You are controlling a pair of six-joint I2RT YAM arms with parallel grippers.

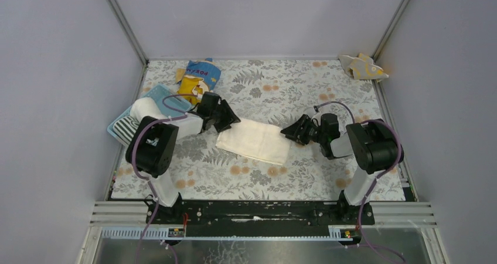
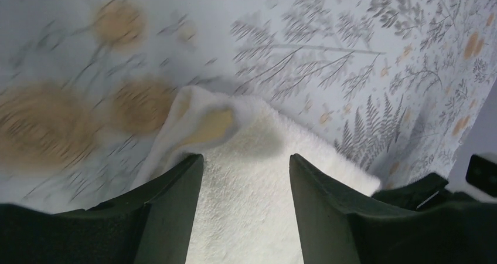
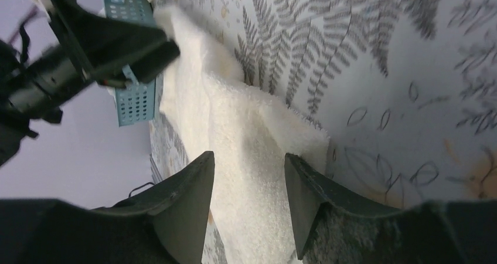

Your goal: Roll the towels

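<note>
A folded white towel lies at the middle of the table, slanting down toward the right. At its upper left corner is my left gripper; at its upper right corner is my right gripper. In the left wrist view the towel's raised edge curls up just beyond the parted fingers, with cloth showing between them. In the right wrist view a raised fold runs along the far edge, and the cloth also shows between those parted fingers. Both grippers stand part open.
At the left is a blue basket holding a rolled white towel and a striped one. A blue and yellow bag lies behind it. A yellow cloth sits at the far right corner. The back middle is free.
</note>
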